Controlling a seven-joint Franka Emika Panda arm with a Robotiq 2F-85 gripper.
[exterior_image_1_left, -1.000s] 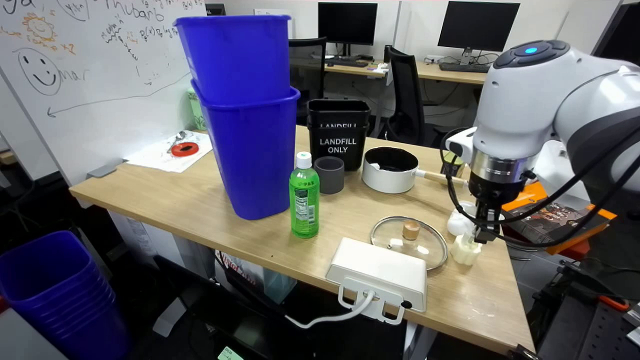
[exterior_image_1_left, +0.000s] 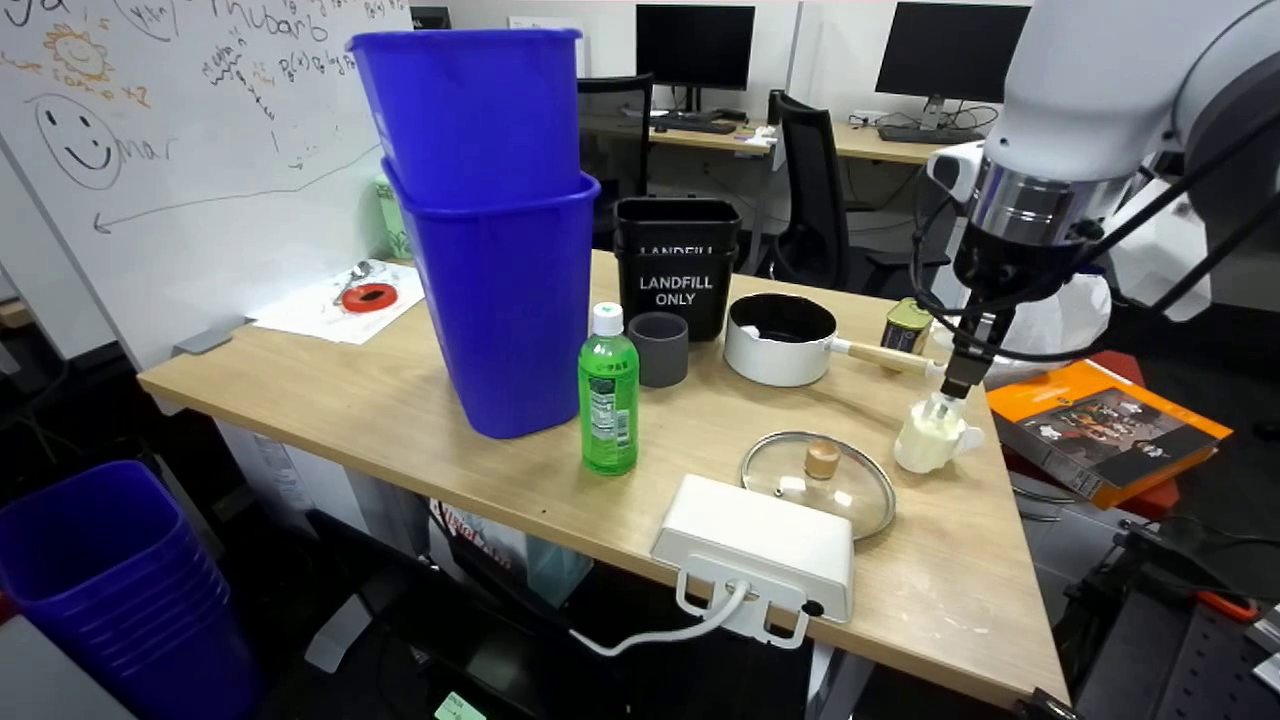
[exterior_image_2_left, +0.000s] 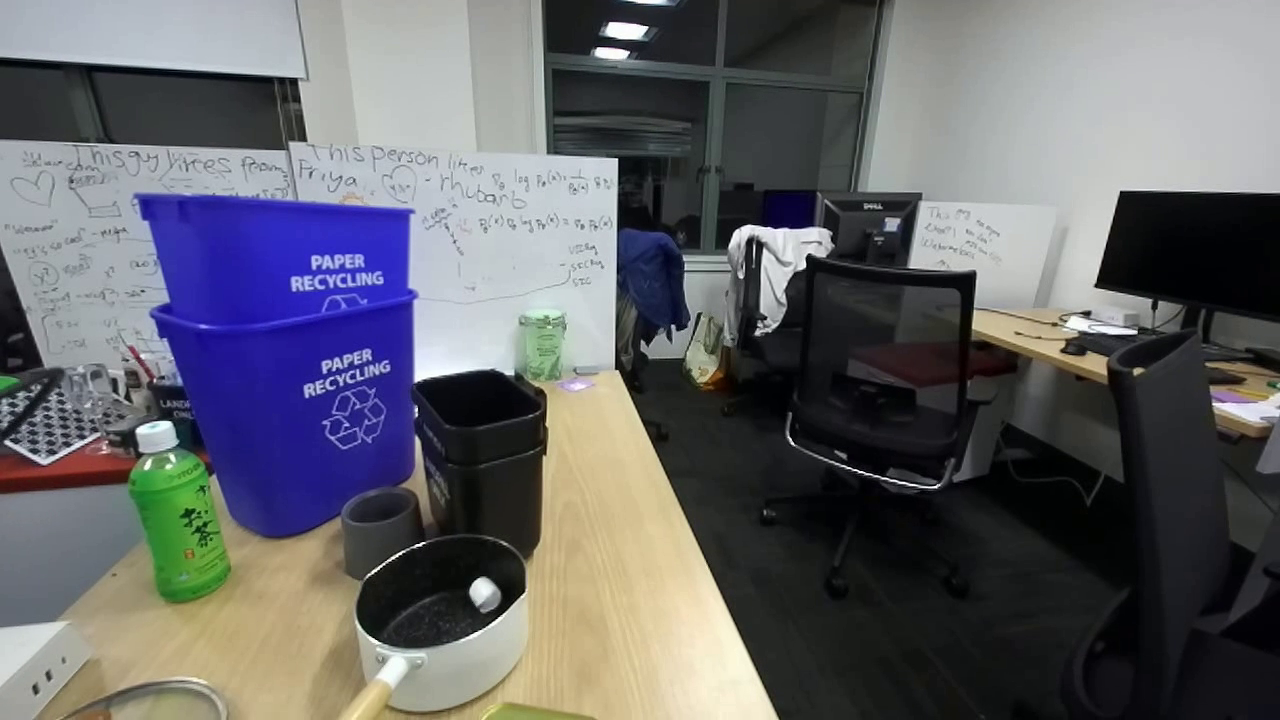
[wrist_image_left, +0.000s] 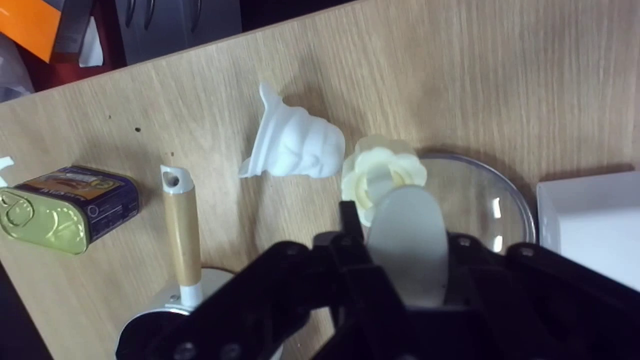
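Note:
My gripper is shut on a cream flower-shaped piece (wrist_image_left: 379, 171) with scalloped edges. A pale rounded part, blurred close to the camera, rises between the fingers; it looks like the piece's handle. In exterior view 1 the gripper (exterior_image_1_left: 956, 386) points down near the table's right edge, with the cream piece (exterior_image_1_left: 930, 438) below its tips. A white fluted cup (wrist_image_left: 303, 144) lies on its side on the table, close beside the cream piece in the wrist view. Exterior view 1 shows the two overlapping. Exterior view 2 does not show the gripper.
A glass lid (exterior_image_1_left: 819, 480) and a white box (exterior_image_1_left: 762, 546) stand toward the front. Further back are a white pot (exterior_image_1_left: 777, 348) with a wooden handle, a tin (wrist_image_left: 69, 207), a green bottle (exterior_image_1_left: 609, 402), a grey cup (exterior_image_1_left: 659, 348), black bins (exterior_image_1_left: 675, 270) and blue bins (exterior_image_1_left: 504, 300).
In exterior view 1 my gripper has moved mainly up, lifting the cream piece.

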